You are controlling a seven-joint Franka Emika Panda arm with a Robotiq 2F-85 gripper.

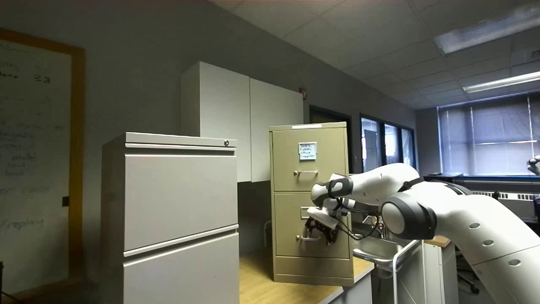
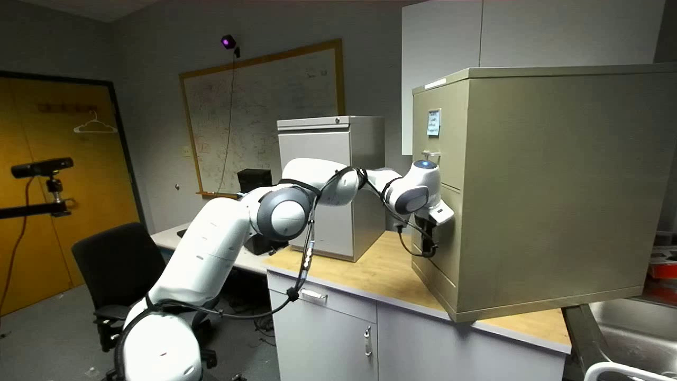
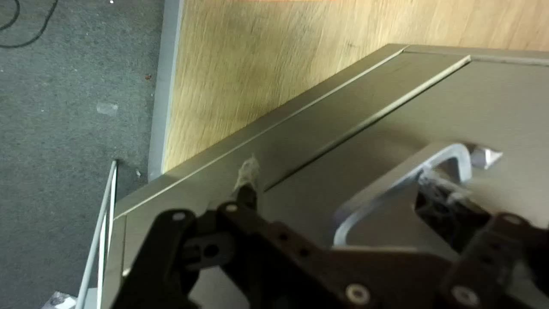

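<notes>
A tan filing cabinet (image 1: 311, 223) stands on the wooden counter, both its drawers closed. In exterior view 1 my gripper (image 1: 320, 235) is in front of the lower drawer, near its silver handle (image 1: 299, 237). Seen from the wrist, the gripper is open, its fingers wide apart. One fingertip (image 3: 249, 170) lies to the left of the handle (image 3: 393, 183), over the cabinet's lower front. The other fingertip (image 3: 432, 180) overlaps the handle's far end; whether it touches cannot be told. In exterior view 2 the wrist hides most of the handle side.
A grey filing cabinet (image 1: 179, 197) stands left of the tan one. Bare counter (image 2: 381, 273) lies between them. A metal sink (image 1: 377, 248) and a white rail (image 1: 396, 263) are to the right. The upper drawer has its own handle (image 1: 306, 172) and a label (image 1: 307, 151).
</notes>
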